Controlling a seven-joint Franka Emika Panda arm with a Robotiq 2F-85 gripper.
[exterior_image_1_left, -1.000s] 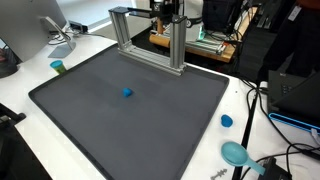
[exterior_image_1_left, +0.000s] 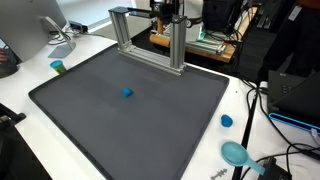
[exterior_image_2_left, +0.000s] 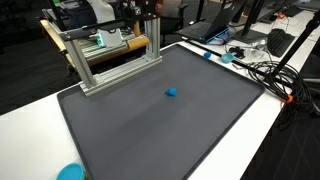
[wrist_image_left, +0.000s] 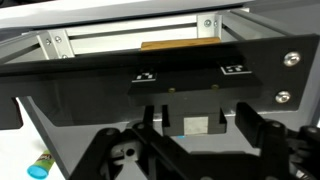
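In the wrist view my gripper stands part open, its dark fingers on either side of a small dark piece with a pale face (wrist_image_left: 196, 125). A gap seems to show at each side of that piece. Just beyond lies a long black bar (wrist_image_left: 60, 80) that crosses the whole view, and behind it is a pale compartment with a brown wooden block (wrist_image_left: 180, 44). The white-legged stand (exterior_image_1_left: 150, 55) rises at the back of the grey mat in exterior view 1. Both exterior views show the gripper only poorly, dark against a dark background.
A blue piece (exterior_image_1_left: 127, 92) lies on the mostly clear grey mat (exterior_image_2_left: 150, 130). Right of the mat are another blue piece (exterior_image_1_left: 227, 121) and a teal bowl (exterior_image_1_left: 236, 154). A green-and-blue cup (exterior_image_1_left: 58, 67) stands left. Cables lie at the right.
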